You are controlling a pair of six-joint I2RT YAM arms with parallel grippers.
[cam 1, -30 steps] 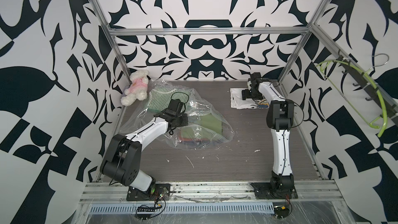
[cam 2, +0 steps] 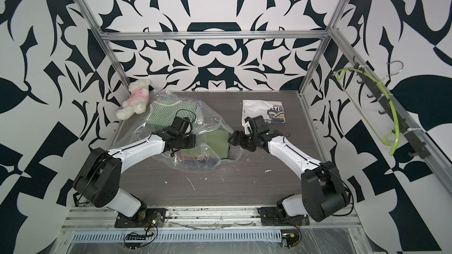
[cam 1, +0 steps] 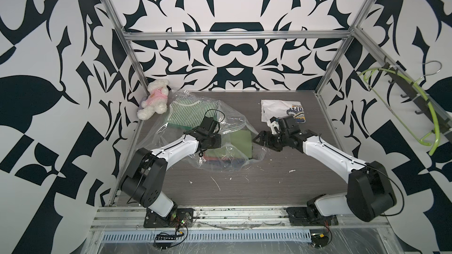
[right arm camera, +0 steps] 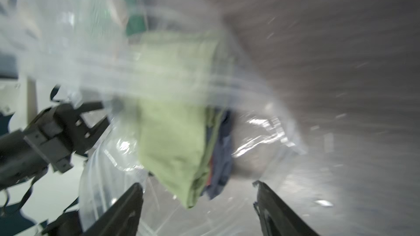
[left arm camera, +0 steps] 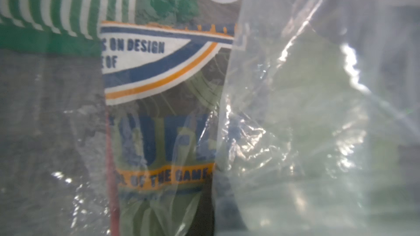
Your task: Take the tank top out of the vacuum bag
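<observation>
The clear vacuum bag (cam 1: 237,118) lies spread over the left and middle of the table. Inside it are a green-and-white striped garment (cam 1: 190,113) at the back and an olive garment (cam 1: 241,143) toward the front right, with dark blue and red cloth (right arm camera: 222,157) under the olive one. Which of these is the tank top I cannot tell. My left gripper (cam 1: 215,146) is shut over the bag's middle; its fingertips are hidden among the plastic. My right gripper stands open at the bag's right end, with spread fingers (right arm camera: 273,207) and no cloth gripped.
A folded white printed garment (cam 1: 270,108) lies outside the bag at the back right. A plush toy (cam 1: 156,99) sits at the back left. A green hanger (cam 1: 434,117) hangs on the right wall rail. The table's front right is mostly clear.
My right gripper has moved from the white garment forward and left to the bag's right end. My left gripper has shifted slightly right and forward. The white garment stays put.
</observation>
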